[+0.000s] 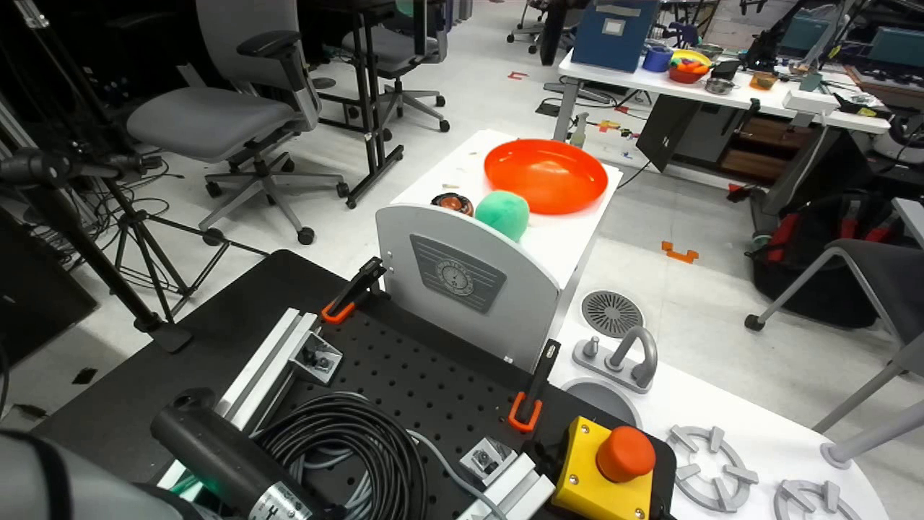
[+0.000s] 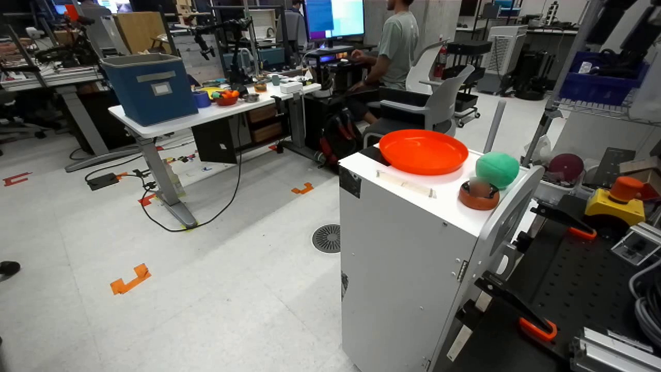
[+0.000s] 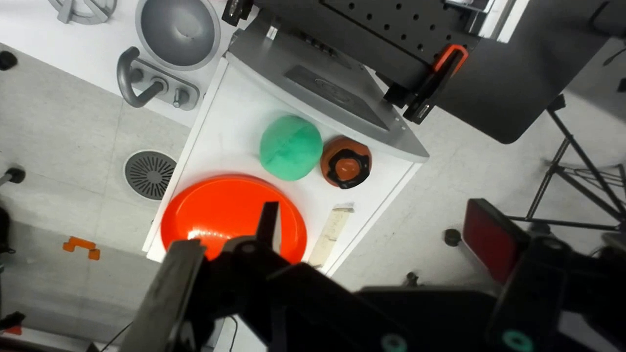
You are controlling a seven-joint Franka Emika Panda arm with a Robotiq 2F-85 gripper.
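Observation:
In the wrist view my gripper stands open, its dark fingers wide apart and nothing held between them. Beyond it is a white surface (image 3: 381, 176) bearing a shallow orange-red dish (image 3: 234, 202), a round green soft object (image 3: 291, 147) and a small brown round item (image 3: 347, 167) with a dark ring on top. The green object sits beside the brown one, close to the grey curved panel. One finger partly covers the dish's lower edge. Exterior view 2 shows the dish (image 2: 423, 152), green object (image 2: 497, 170) and brown item (image 2: 478, 195) without my gripper.
The upright grey panel (image 1: 468, 282) borders the white surface. Behind it, a black perforated board carries orange-tipped clamps (image 1: 528, 407), coiled cables (image 1: 346, 451) and a yellow box with a red button (image 1: 606, 468). A grey faucet (image 1: 632, 355) and sink stand alongside.

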